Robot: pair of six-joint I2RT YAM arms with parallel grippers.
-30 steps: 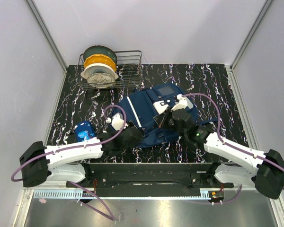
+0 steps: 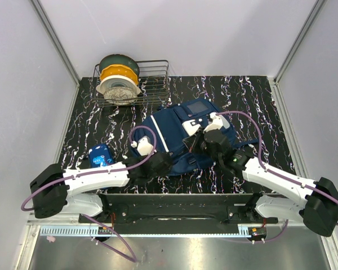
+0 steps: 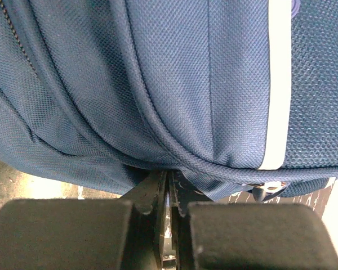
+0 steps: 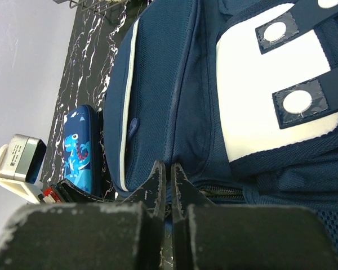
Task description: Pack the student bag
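Observation:
The navy backpack (image 2: 163, 121) lies on the dark marble counter. My left gripper is down at the bag's near-left part, its fingertips close together in a fold below a white stripe (image 3: 279, 84); whether anything is between them is hidden. My right gripper is shut at the piped edge of a fabric panel (image 4: 149, 101), beside a white pocket with straps (image 4: 273, 90); I cannot see whether cloth is between its tips. A blue pencil case with a dinosaur print (image 2: 100, 156) lies left of the bag, also seen in the right wrist view (image 4: 80, 146).
A wire rack (image 2: 155, 81) with plates and bowls stands at the back left. Walls border the counter at back and sides. Bare counter shows at the back right and around the pencil case.
The right arm and the bag look unchanged.

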